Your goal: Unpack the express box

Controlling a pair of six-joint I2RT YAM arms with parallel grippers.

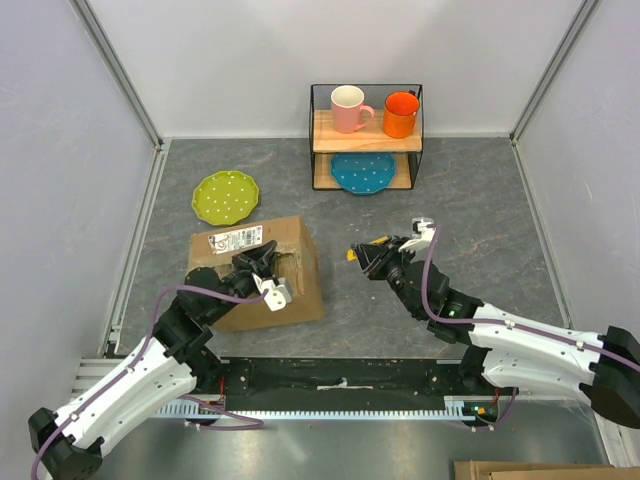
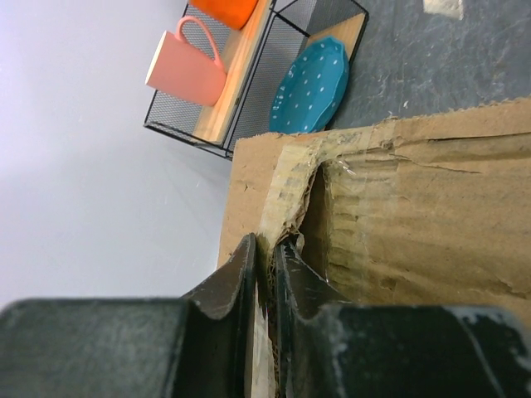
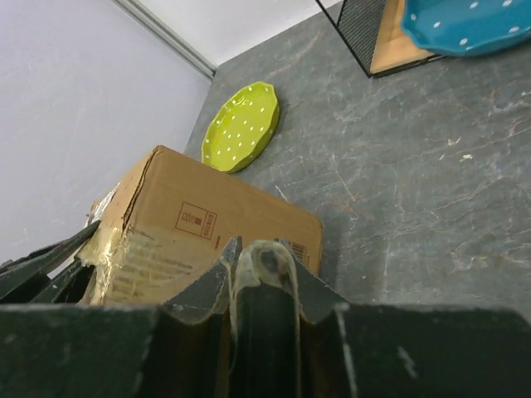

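The brown cardboard box (image 1: pixel 305 262) stands at the left of the worktop, its white label (image 1: pixel 236 239) near the back edge. Clear tape (image 2: pixel 361 207) stretches over it, and a torn edge and dark gap show beside my left gripper. That gripper is shut on the cardboard edge. To the right of the box and apart from it, my right gripper (image 1: pixel 370 257) grips a tool with yellow parts (image 1: pixel 352 255). In the right wrist view the tool's rounded dark end (image 3: pixel 265 265) lies between the fingers. The inside of the box is hidden.
A green dotted plate (image 1: pixel 225 197) lies behind the box. At the back, a rack (image 1: pixel 316 150) carries a pink mug (image 1: pixel 347 108), an orange mug (image 1: pixel 400 115) and a blue plate (image 1: pixel 362 172). The right of the worktop is clear.
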